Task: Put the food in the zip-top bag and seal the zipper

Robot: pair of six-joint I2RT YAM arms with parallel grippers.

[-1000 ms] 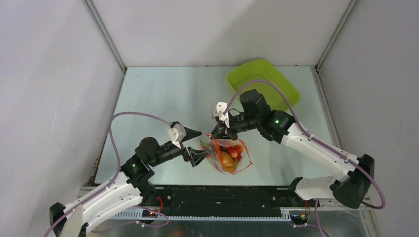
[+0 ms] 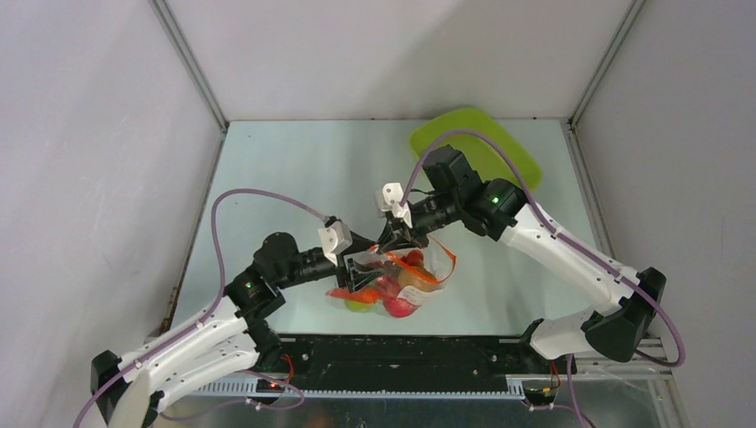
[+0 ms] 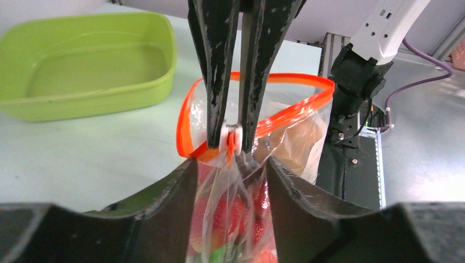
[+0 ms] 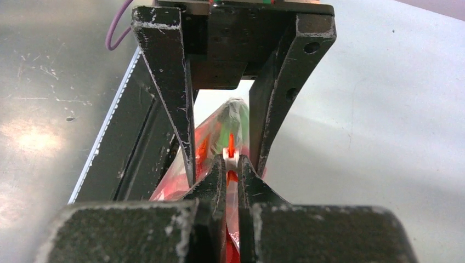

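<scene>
The clear zip bag (image 2: 401, 294) lies at the table's front centre, holding red, orange and green food; its orange zipper rim (image 3: 307, 104) stands in a loop. My right gripper is shut on the white zipper slider (image 4: 231, 155) at one end of that rim. My left gripper (image 2: 357, 259) is part open at the same end, its fingers (image 3: 290, 186) around the bag just below the slider, close to the right gripper's fingers.
A green tray (image 2: 477, 125) sits at the back right, partly behind the right arm. The back left of the table (image 2: 285, 169) is clear. Both arms nearly touch over the bag.
My left gripper has moved right, closer to the right gripper and the bag's zipper end. The bag and its rim have shifted, showing less of the opening from above.
</scene>
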